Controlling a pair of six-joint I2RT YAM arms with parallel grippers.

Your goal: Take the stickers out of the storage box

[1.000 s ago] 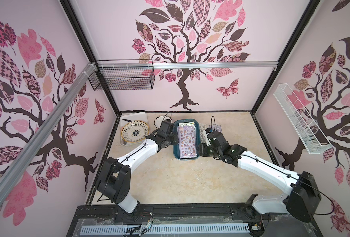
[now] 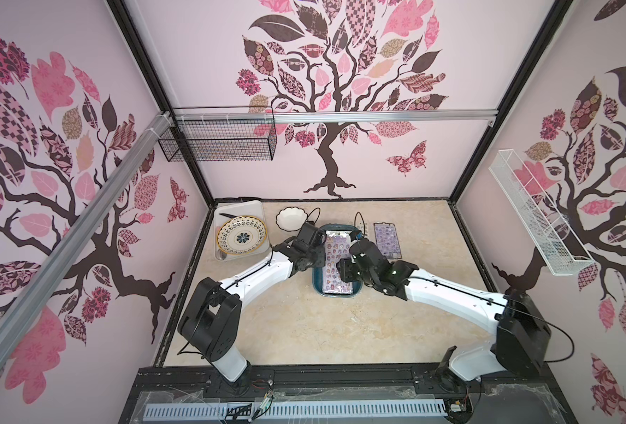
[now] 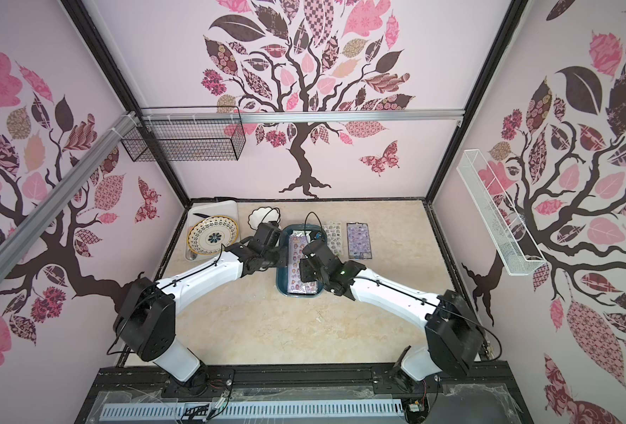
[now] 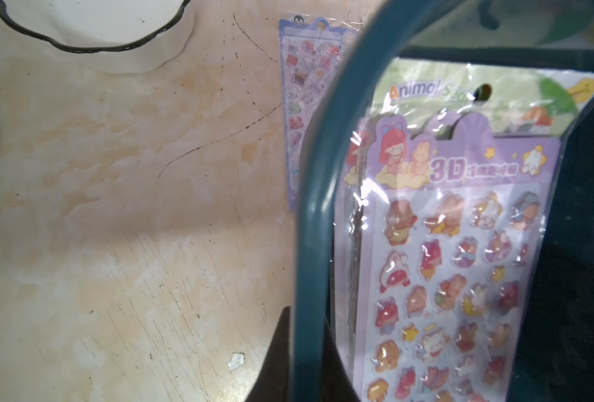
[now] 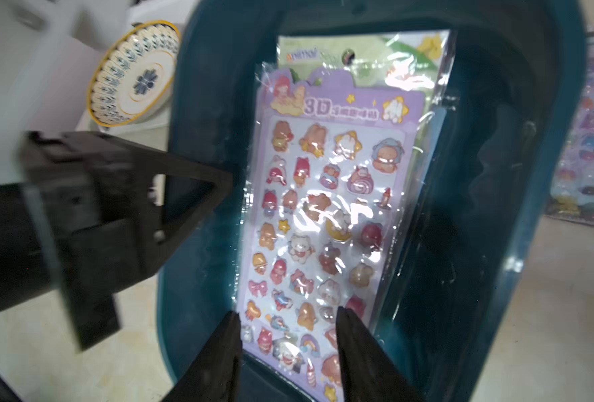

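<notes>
A teal storage box (image 5: pixel 484 288) holds stacked sticker sheets, a purple 3D sheet (image 5: pixel 323 221) on top of a green Animal sheet (image 5: pixel 397 47). My left gripper is shut at the box's left rim (image 4: pixel 310 201), which runs between its fingers in the left wrist view. My right gripper hangs open above the lower part of the stickers, inside the box's outline, with nothing held.
Loose sticker sheets (image 3: pixel 359 240) lie right of and behind the box. A patterned plate (image 2: pixel 241 234) on a tray and a white scalloped dish (image 2: pixel 290 215) stand at left. The front table is clear.
My right gripper has moved left over the box. Over the last second, the box and left gripper shifted slightly right and toward the front.
</notes>
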